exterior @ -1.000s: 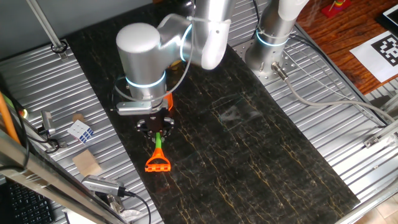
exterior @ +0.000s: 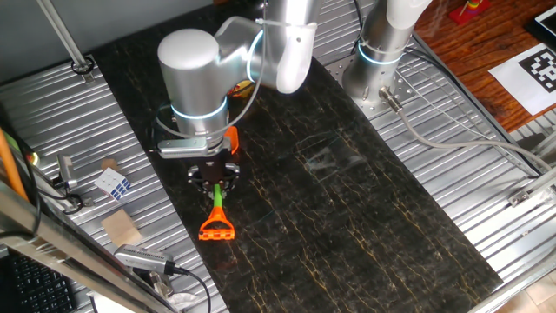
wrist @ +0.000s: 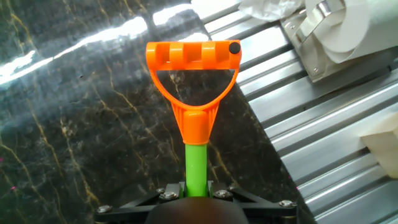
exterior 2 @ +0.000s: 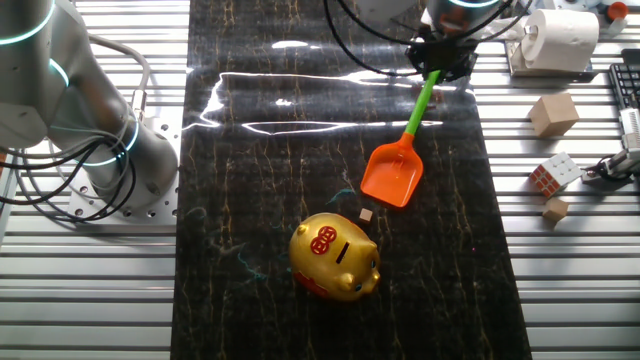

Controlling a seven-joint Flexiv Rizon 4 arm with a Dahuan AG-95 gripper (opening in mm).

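A toy shovel has an orange D-shaped handle, a green shaft and an orange scoop. My gripper is shut on the green shaft, just below the handle, with a finger close on either side. In exterior view 1 the handle sticks out in front of the gripper, while the arm covers much of the scoop. Exterior view 2 shows the whole scoop, pointing toward a golden piggy bank. Whether the scoop touches the table cannot be told.
A small wooden cube lies between scoop and piggy bank on the black marbled tabletop. Off its edge are a Rubik's cube, a wooden block and a paper roll. Much of the tabletop is clear.
Over the last second the gripper and the shovel have shifted together slightly to the left in exterior view 1. The surroundings look the same.
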